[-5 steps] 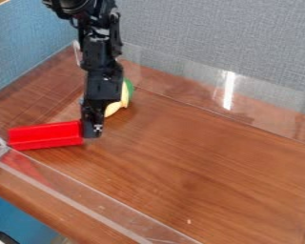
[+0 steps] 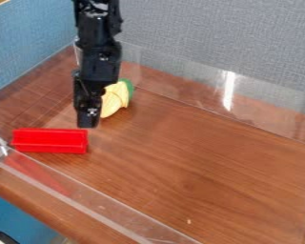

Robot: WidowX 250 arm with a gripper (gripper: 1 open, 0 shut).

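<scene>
My black gripper (image 2: pixel 88 114) hangs open just above and behind a red rectangular block (image 2: pixel 50 140), which lies flat on the wooden surface at the left front, near the clear front wall. Behind the gripper and partly hidden by it is a yellow object with a green end (image 2: pixel 115 98), lying near the back left.
Clear low walls (image 2: pixel 257 114) edge the wooden surface (image 2: pixel 206 181). The middle and right of the surface are bare. A dark object shows outside at the lower left corner.
The gripper has lifted slightly away from the red block, which now lies level; about a second ago it was tilted at the gripper's tip.
</scene>
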